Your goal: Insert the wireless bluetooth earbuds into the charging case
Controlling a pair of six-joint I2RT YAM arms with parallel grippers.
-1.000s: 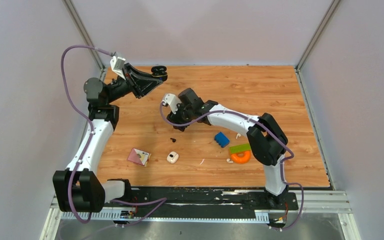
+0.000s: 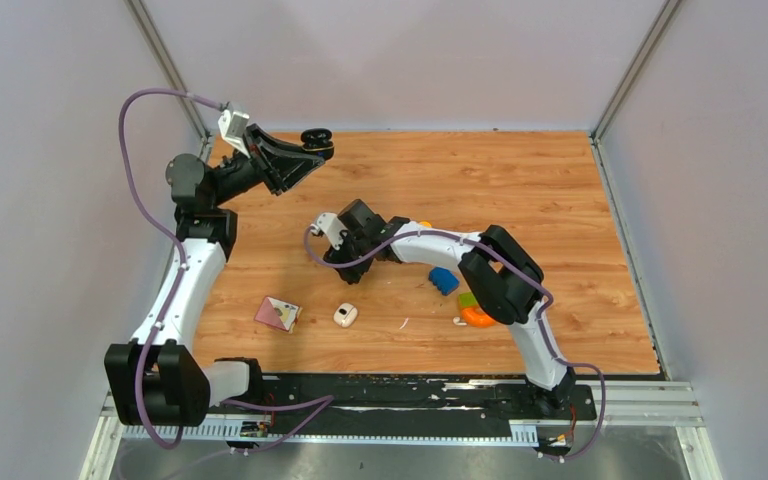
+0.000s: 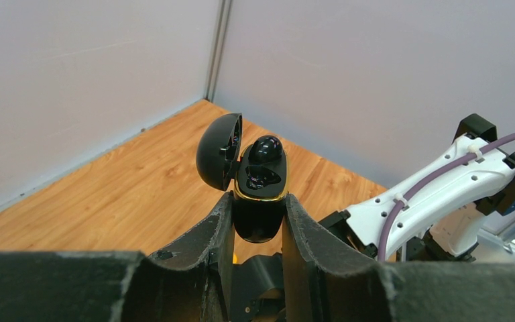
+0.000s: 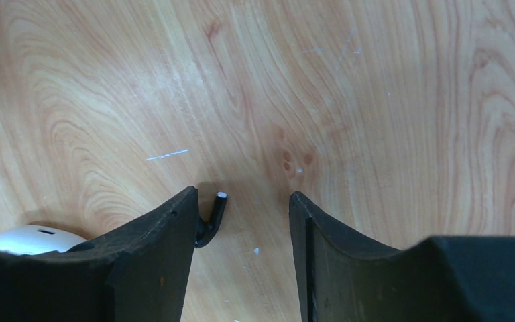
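Note:
An open black charging case [image 3: 260, 174] with a gold rim is held upright in my left gripper, shut on it, high over the back left of the table; one earbud shows in it. Low over the middle-left of the table, my right gripper is part open. A black earbud [image 4: 211, 221] lies on the wood by its left finger, partly hidden by that finger; nothing is held between the fingers. In the top view the right gripper covers this earbud.
A white case [image 2: 345, 314], a pink card box [image 2: 277, 313], a blue block [image 2: 443, 280], a green block [image 2: 466, 300] and an orange ring [image 2: 478, 318] lie on the table [image 2: 550, 180]. The back and right are clear.
My right arm has moved left and toward the front, down over the black earbud that showed uncovered earlier. The left arm with the case is nearly still.

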